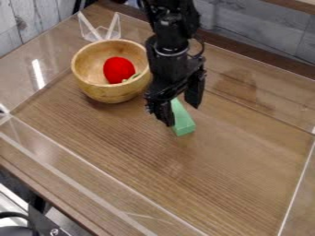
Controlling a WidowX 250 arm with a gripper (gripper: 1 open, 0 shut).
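My black gripper points down at the centre of the table, open, its two fingers either side of the upper part of a light green block that lies on the wood. Whether either finger touches the block is unclear. A red round object sits in a yellow bowl at the upper left, beside the arm.
The wooden table is bare to the right and across the front. Its back edge runs along the top right, and a dark cable lies at the lower left corner, off the table.
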